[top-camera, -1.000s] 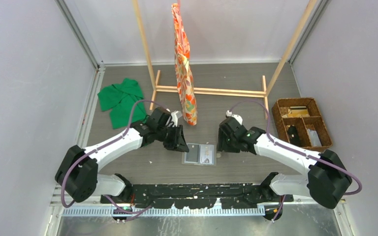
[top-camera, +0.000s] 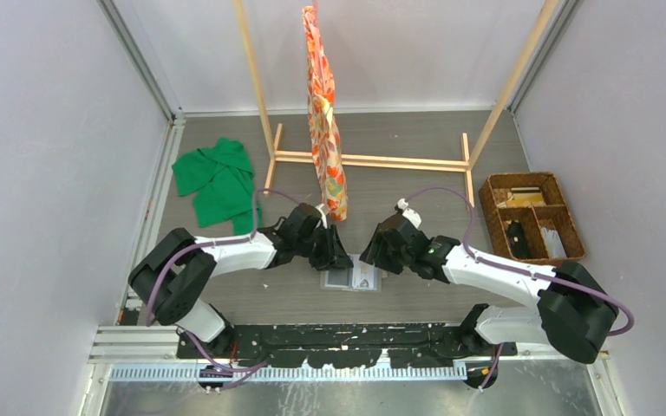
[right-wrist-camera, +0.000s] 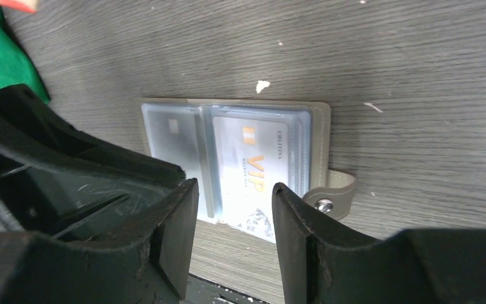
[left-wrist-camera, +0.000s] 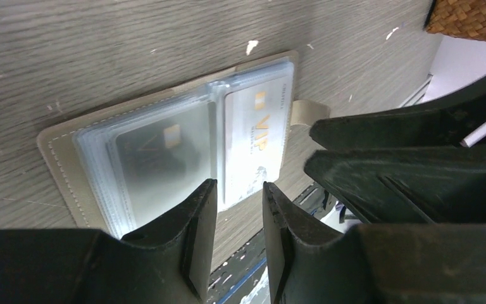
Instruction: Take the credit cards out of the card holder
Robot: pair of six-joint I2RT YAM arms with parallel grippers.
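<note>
The card holder lies spread flat on the table, with clear sleeves on both halves and a beige border. A white card marked VIP shows in its right half, and the left half holds a greyish card. In the top view both grippers hang close together over its far edge. My left gripper is partly open above the holder, its fingers empty. Also partly open and empty is my right gripper, above the VIP card side. The beige strap with a snap sticks out from the right edge.
A wicker basket with compartments stands at the right. The green cloth lies at the left. Behind the holder rises a wooden frame with an orange patterned scarf hanging from it. Bare table surrounds the holder.
Both grippers have come inward over the holder, the left moving right and the right moving left, so they now nearly meet. The holder has stayed in place.
</note>
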